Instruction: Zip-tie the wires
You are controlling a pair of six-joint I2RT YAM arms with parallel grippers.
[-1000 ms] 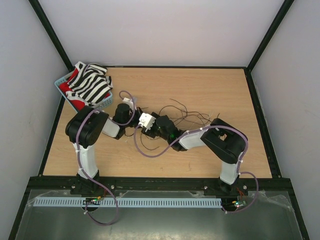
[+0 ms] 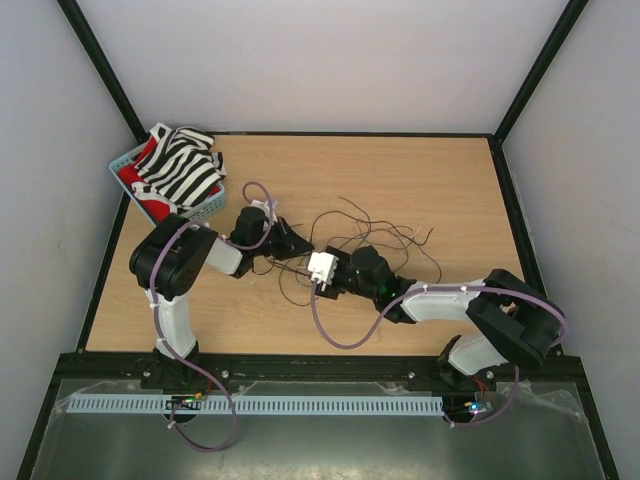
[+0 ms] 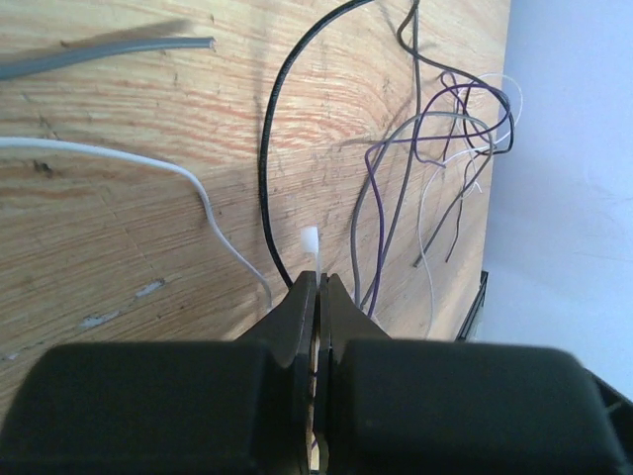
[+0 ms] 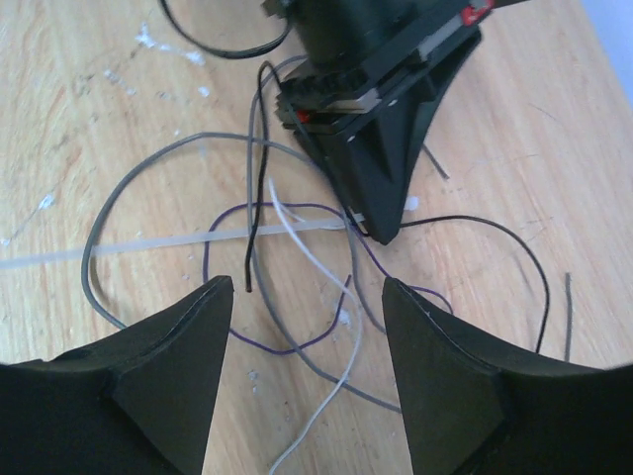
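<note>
Loose wires in black, grey, purple and white lie tangled on the wooden table. My left gripper is shut among them; in the left wrist view a thin white strip with a small head rises from between its fingertips. The right wrist view shows a long translucent zip tie running under wires to the left gripper's tips. My right gripper stands over the wires, its fingers apart, with nothing seen held between them. In the top view it is just right of and below the left gripper.
A blue basket with striped and red cloth stands at the back left. The back and right of the table are otherwise bare. The two arms are close together at the middle.
My right gripper has moved rightward and toward the front, away from my left gripper. The left gripper has shifted only slightly.
</note>
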